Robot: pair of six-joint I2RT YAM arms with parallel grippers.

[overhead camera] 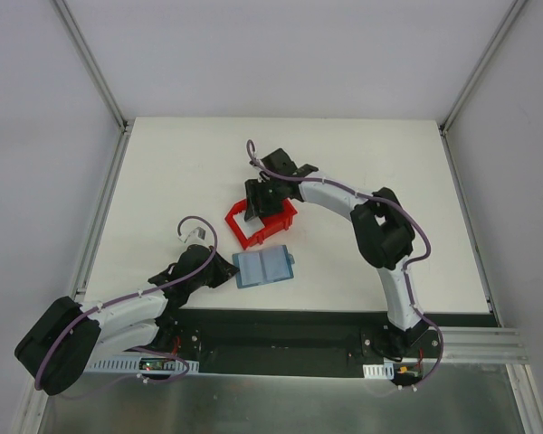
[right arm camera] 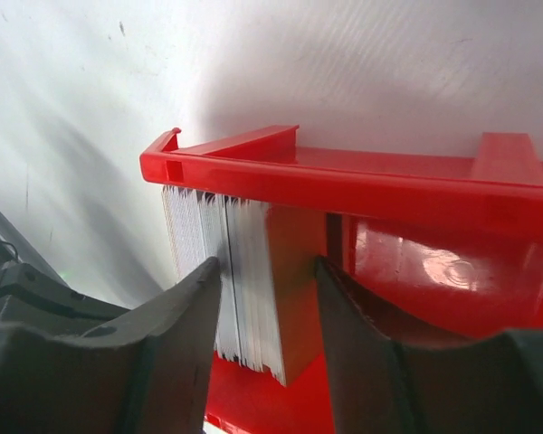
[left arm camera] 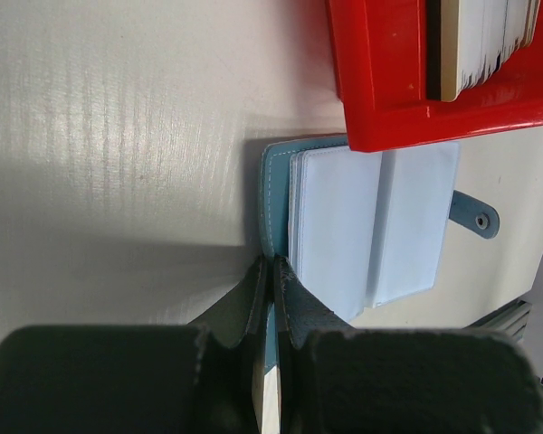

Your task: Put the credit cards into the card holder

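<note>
The open card holder [overhead camera: 263, 266] lies flat, blue-edged with pale sleeves. My left gripper is shut on its left border, the thin blue edge [left arm camera: 273, 203] running in between the fingertips. White credit cards [right arm camera: 249, 271] stand in a packed row inside a red tray [overhead camera: 246, 240], with a tan face [right arm camera: 297, 280] at one end. Over the tray, my right gripper is part open at this end of the row. One fingertip is over the white card edges, the other beside the tan face; no card looks pinched.
The tray sits just behind the holder, and its rim [left arm camera: 416, 136] overhangs the holder's far edge in the left wrist view. A snap strap [left arm camera: 475, 215] sticks out from the holder's right side. The white table [overhead camera: 389, 271] is clear to the right.
</note>
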